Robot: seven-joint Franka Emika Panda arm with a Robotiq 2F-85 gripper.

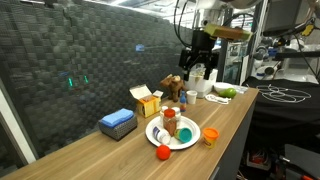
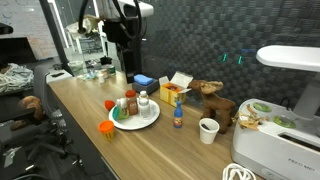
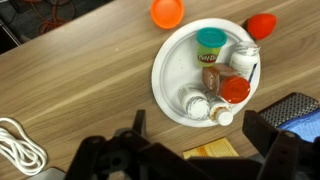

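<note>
My gripper [image 1: 199,62] hangs high above the table, its fingers apart and nothing between them. In the wrist view its dark fingers [image 3: 139,125] frame the lower part of a white plate [image 3: 161,75]. On that plate, clear of the fingers, stand a red-capped jar [image 3: 235,90], a teal-lidded tub [image 3: 210,40], a white container [image 3: 243,60] and two white-capped bottles, one larger [image 3: 193,101] and one smaller [image 3: 222,115]. Beside the plate lie a red round object [image 3: 261,26] and an orange cup [image 3: 167,12].
Behind the plate stand an open yellow box [image 1: 146,101] and a blue box [image 1: 118,124]. A blue bottle [image 2: 178,114], a white cup [image 2: 208,130] and a brown toy animal [image 2: 215,100] stand on the other side. The wooden table [image 1: 105,155] has bare room along its front.
</note>
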